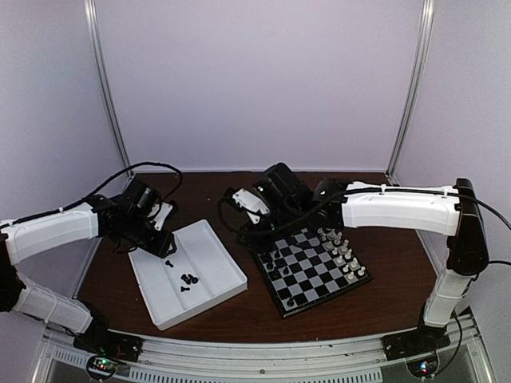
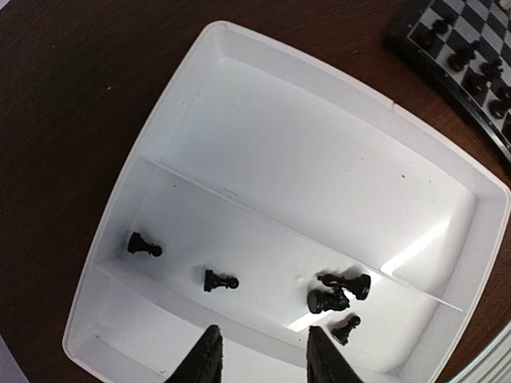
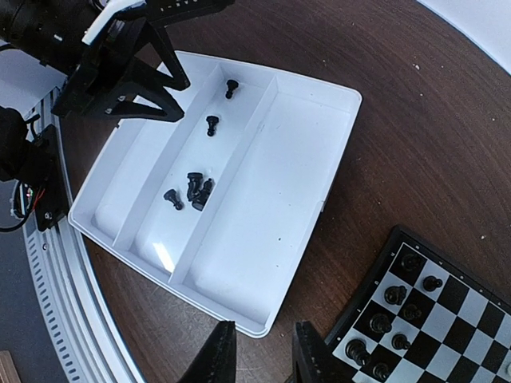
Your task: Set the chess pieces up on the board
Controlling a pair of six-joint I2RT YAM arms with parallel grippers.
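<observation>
Several black pieces lie on their sides in the white tray's (image 1: 224,250) middle compartment: a pawn (image 2: 144,245) at one end, another pawn (image 2: 220,280) nearby, and two larger pieces (image 2: 349,285) touching, with a small pawn (image 2: 346,329) beside them. My left gripper hangs over the tray, its fingers apart and empty. In the right wrist view, that left gripper is at upper left. The chessboard (image 1: 323,286) carries white pieces (image 1: 345,259) along its right side and several black pieces (image 3: 381,322) on its left. Near its upper-left corner, my right gripper stands open and empty.
The tray's wide compartment (image 2: 303,159) is empty, bounded by a thin divider. A strip of bare dark table (image 3: 319,267) separates tray and board. The right forearm (image 1: 399,209) passes over the board's far side in the top view.
</observation>
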